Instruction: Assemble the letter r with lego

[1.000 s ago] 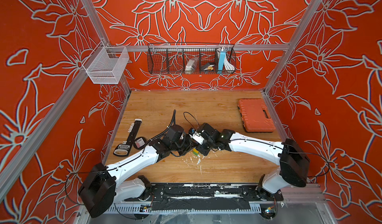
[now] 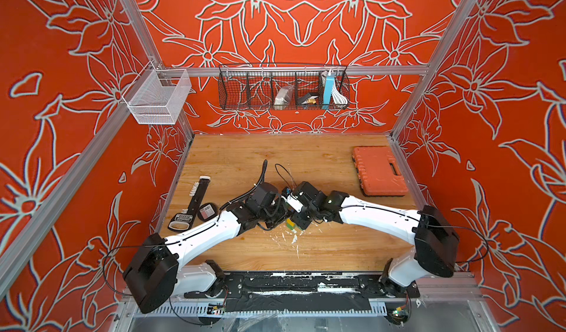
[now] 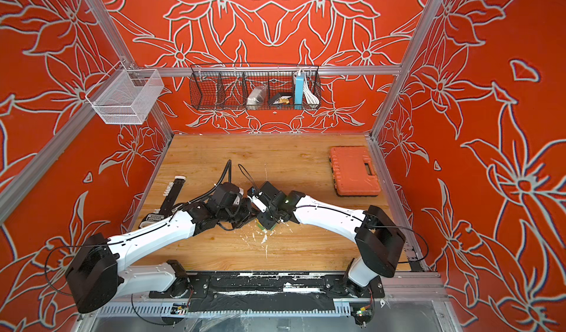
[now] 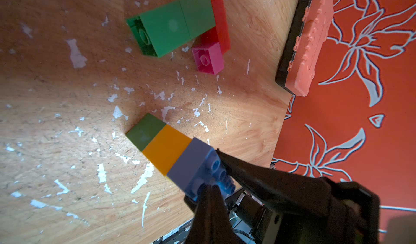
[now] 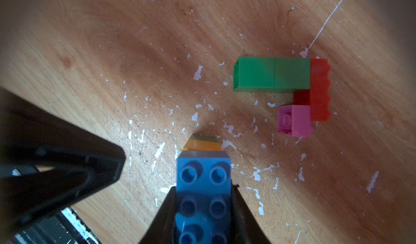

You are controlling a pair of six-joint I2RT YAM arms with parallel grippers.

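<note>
A column of joined bricks, blue, yellow and dark green, shows in the left wrist view. My right gripper is shut on its blue brick, studs facing the camera in the right wrist view. The shut left gripper has its tip in front of the blue studs; whether it touches them I cannot tell. Nothing shows between its fingers. A separate assembly lies on the table: two green bricks, a red brick and a pink brick. The arms hide most bricks from above.
An orange case lies at the right back of the table. A black strip-shaped object and a dark round item lie at the left. Both grippers crowd together mid-table; the back is largely clear.
From a second ago, the left gripper has shifted slightly right. The right gripper has hardly moved.
</note>
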